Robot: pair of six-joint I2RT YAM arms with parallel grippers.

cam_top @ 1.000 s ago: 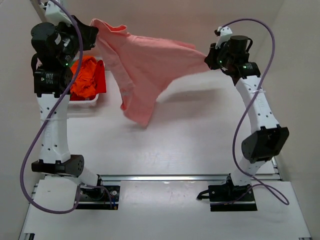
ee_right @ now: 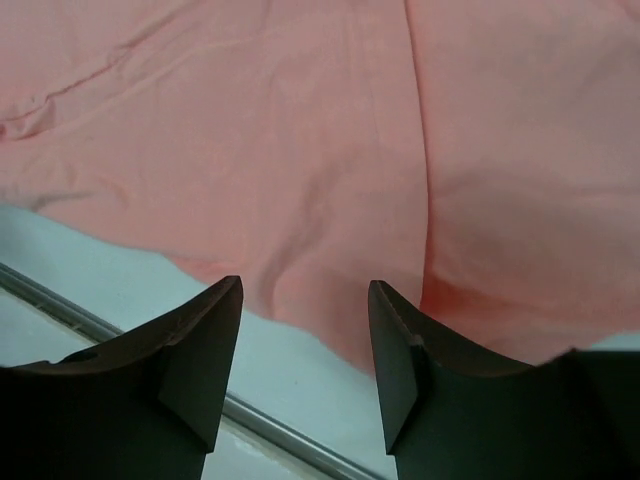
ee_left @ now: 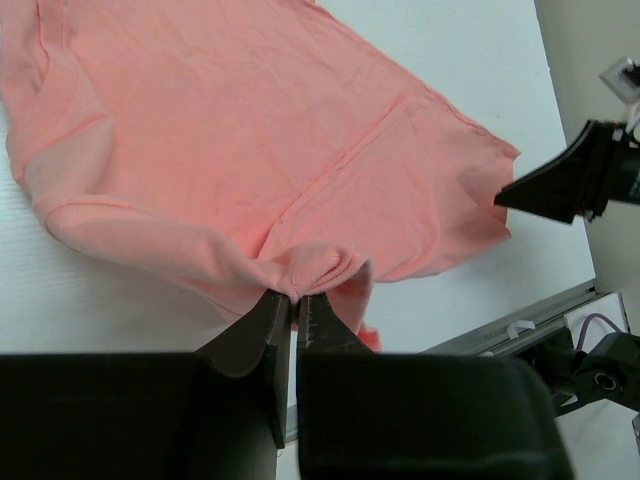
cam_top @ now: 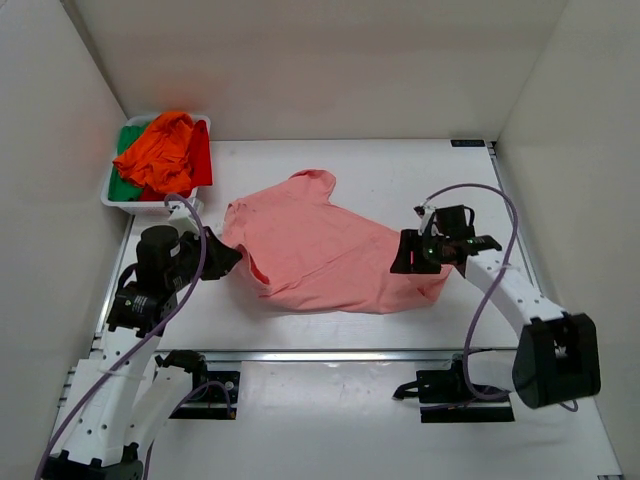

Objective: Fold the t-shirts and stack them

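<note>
The pink t-shirt [cam_top: 325,250] lies spread across the table, uneven, with one part reaching toward the back. In the top view my left gripper [cam_top: 238,258] is at its left side. The left wrist view shows that gripper shut on a bunched pink edge, held a little above the table. Over the shirt's right end is my right gripper [cam_top: 400,252]. Its fingers [ee_right: 215,340] stand wide apart in the right wrist view, with pink cloth [ee_right: 320,230] beneath and nothing gripped. A fold line runs through the shirt near its right part.
At the back left, a white bin [cam_top: 143,207] holds an orange cloth [cam_top: 163,150], a green one [cam_top: 122,188] and a red one [cam_top: 201,155]. Bare table [cam_top: 420,180] shows behind the shirt and at its right. A metal rail [cam_top: 320,355] runs along the front.
Both arms came down and forward from high at the back, laying the stretched shirt onto the table. The right gripper has let go of its end. The left keeps its hold and is lower.
</note>
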